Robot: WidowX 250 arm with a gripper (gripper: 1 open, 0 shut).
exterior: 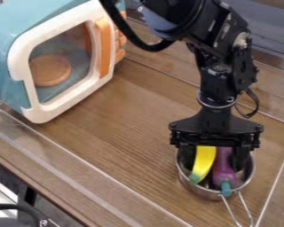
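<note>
My black gripper [215, 142] reaches down into a small metal pot [198, 191] at the lower right, open, its fingers mostly hidden inside. In the pot lie a yellow banana-like object [202, 162] and a purple eggplant-like object [224, 166] with a teal end, side by side under the gripper.
A toy microwave [14, 62] in light blue and white, with an orange plate inside, sits at the upper left. The wooden counter [103, 146] is clear between it and the pot. A dark cable [14, 207] lies at the lower left corner.
</note>
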